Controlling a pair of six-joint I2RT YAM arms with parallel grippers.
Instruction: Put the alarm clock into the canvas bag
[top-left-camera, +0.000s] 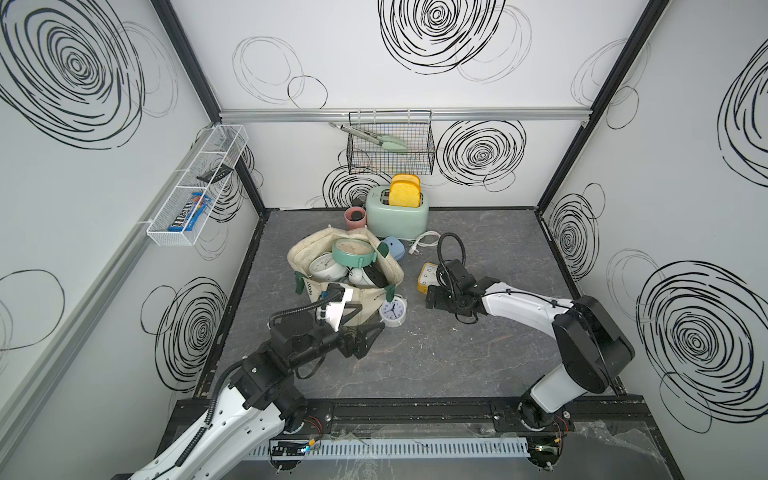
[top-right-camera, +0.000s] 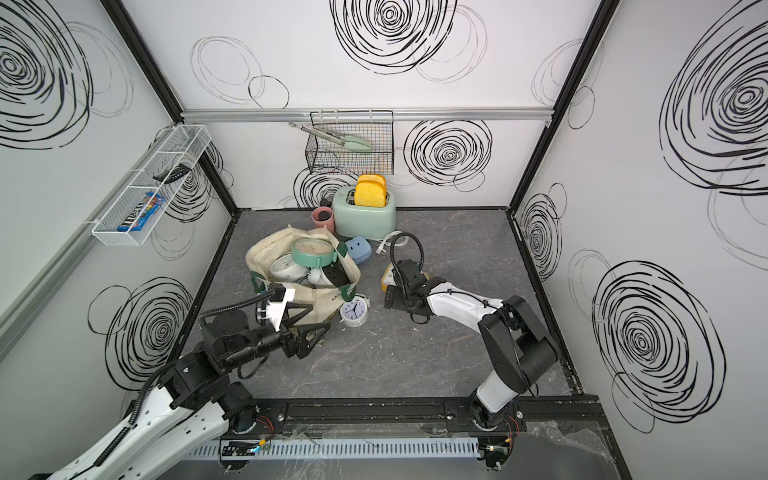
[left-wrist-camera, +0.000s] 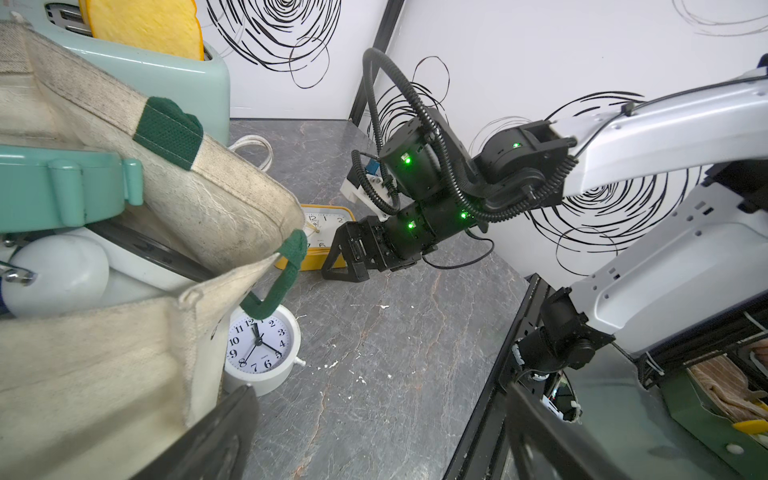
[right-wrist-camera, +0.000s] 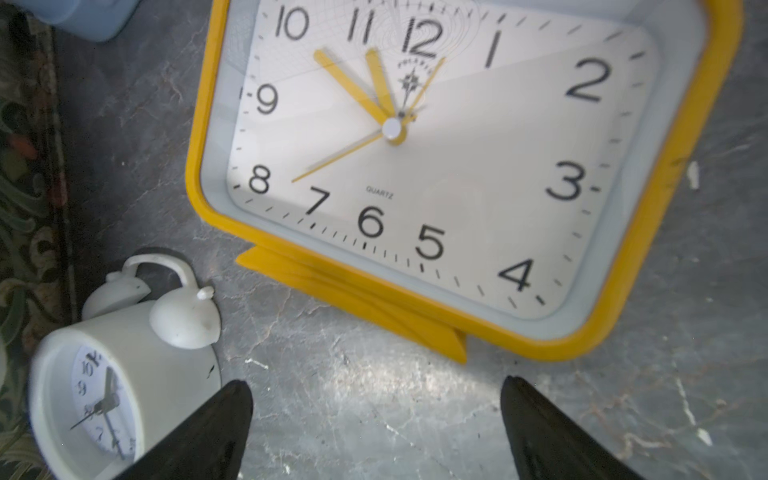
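Observation:
A yellow-framed alarm clock (right-wrist-camera: 448, 200) fills the upper part of the right wrist view, standing on the table. Just short of it is my right gripper, open with only bare table between its fingers. A small round white alarm clock (left-wrist-camera: 260, 352) with twin bells stands beside the canvas bag's right front corner. The open canvas bag (left-wrist-camera: 96, 376) holds a green-rimmed round clock (top-left-camera: 354, 252), white round items and something dark. My left gripper (top-right-camera: 312, 321) hovers in front of the bag, open and empty, its fingers blurred at the bottom of the left wrist view.
Behind the bag stand a mint toaster (top-left-camera: 397, 220) with yellow toast, a pink cup (top-left-camera: 355, 217) and a blue object (top-left-camera: 393, 247). A white cord (top-left-camera: 425, 241) lies near the toaster. Bare table stretches across the front middle and right back.

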